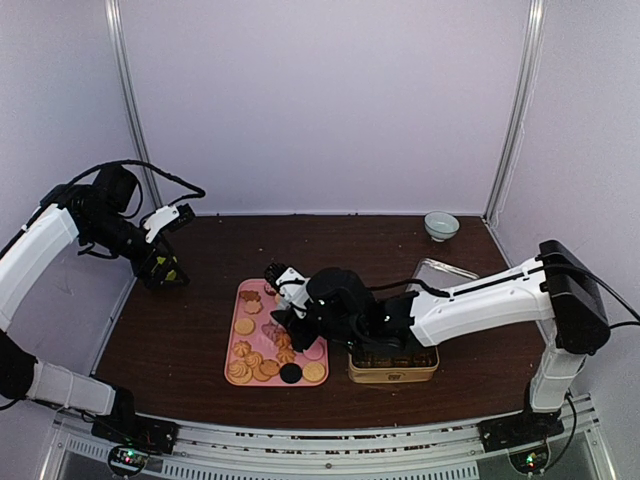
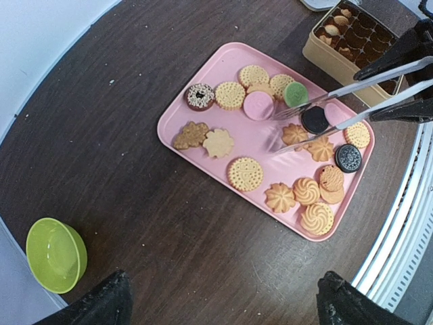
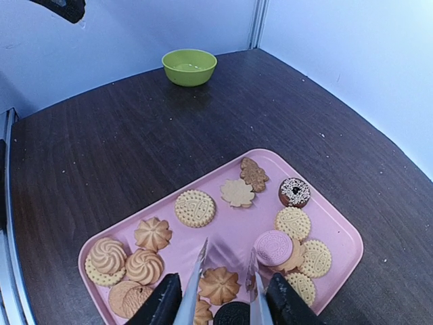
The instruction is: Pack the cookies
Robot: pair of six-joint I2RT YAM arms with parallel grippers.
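A pink tray [image 2: 179,150] holds many cookies of different shapes, among them a flower-shaped cookie [image 3: 220,285], a black round cookie [image 3: 232,314] and a pink round one [image 3: 273,248]. Above the tray is my right gripper, its fingers apart; the flower-shaped cookie shows between them, apparently on the tray below. The box [image 1: 393,376] with dark compartments stands right of the tray, partly hidden by the right arm; some of its compartments hold cookies [image 2: 331,30]. Far left of the tray, my left gripper hangs wide open and empty.
A green bowl [image 2: 57,255] sits at the left side, mostly behind the left gripper in the top view. At the back right is a white bowl [image 1: 441,226], and a metallic lid or tray [image 1: 440,272] lies behind the box. Bare table surrounds the pink tray's left and back.
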